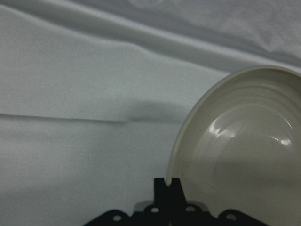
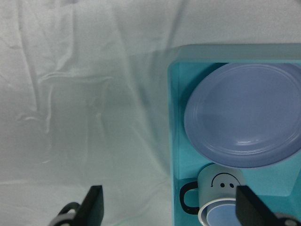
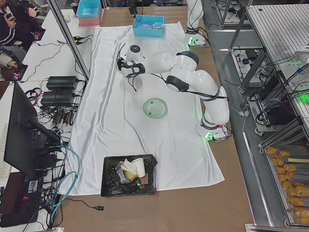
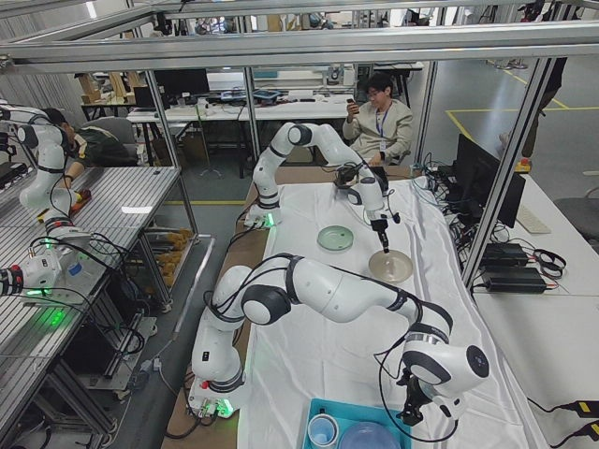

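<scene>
A beige plate [image 4: 398, 267] [image 1: 240, 150] is held just above the white cloth by my left gripper. My left gripper [image 4: 384, 245] is at its rim, fingertips close together; the rim is between them. A green plate [image 3: 155, 108] [image 4: 335, 238] lies apart from it. My right gripper is open above the edge of a blue bin [image 3: 148, 33] [image 2: 173, 141], which holds a blue-grey plate [image 2: 242, 113] and a smiley mug [image 2: 218, 183] with a blue cup in it.
A black bin [image 3: 108, 188] with a bag and mixed items stands at the cloth's other end. A monitor [image 3: 19, 135], boxes and cables line the side. The cloth between is mostly clear.
</scene>
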